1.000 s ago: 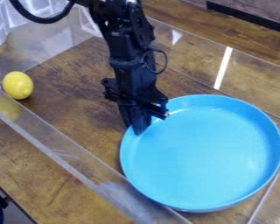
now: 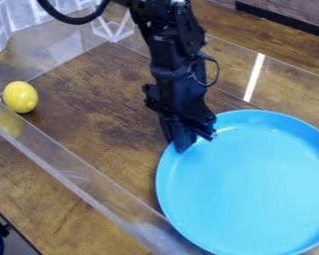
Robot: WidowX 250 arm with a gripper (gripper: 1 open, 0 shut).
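Observation:
The black arm reaches down from the top centre, its gripper (image 2: 186,133) low against the upper left rim of a large blue plate (image 2: 245,189). The gripper looks shut; its fingertips are dark and partly hidden at the rim, so whether anything is between them is unclear.
A yellow lemon (image 2: 20,97) sits at the left beside a clear plastic edge running diagonally toward the lower middle. The wooden surface (image 2: 96,100) is bare left of the arm except for the yellow lemon. A white strip (image 2: 253,78) lies at the upper right.
The blue plate has shifted to the right and slightly downward, and the gripper has moved rightward with its rim.

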